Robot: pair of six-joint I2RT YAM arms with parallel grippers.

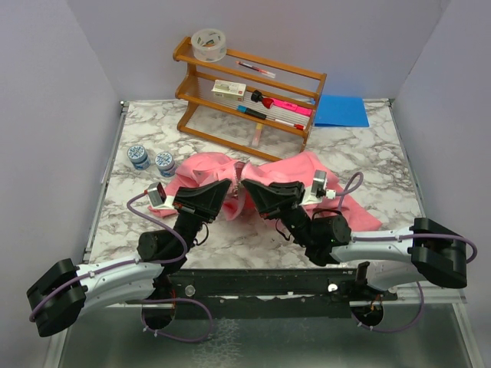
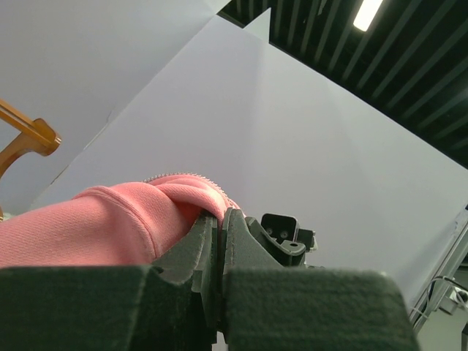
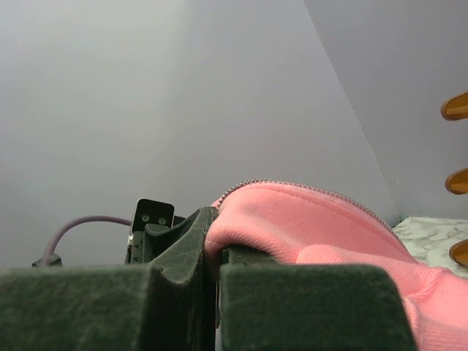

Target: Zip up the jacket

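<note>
The pink jacket lies on the marble table, its two front edges raised toward each other at the middle. My left gripper is shut on the left front edge. In the left wrist view, pink cloth with a row of zipper teeth runs into its fingertips. Close by on the right, my right gripper is shut at the other edge. Its wrist view shows cloth bordered by zipper teeth folding in between the fingertips. The slider and zipper bottom cannot be made out.
Behind the jacket stands a wooden rack holding pens, a small box and a tape roll. Two small jars are at the left. A blue sheet lies at the back right. Bare table shows along both sides.
</note>
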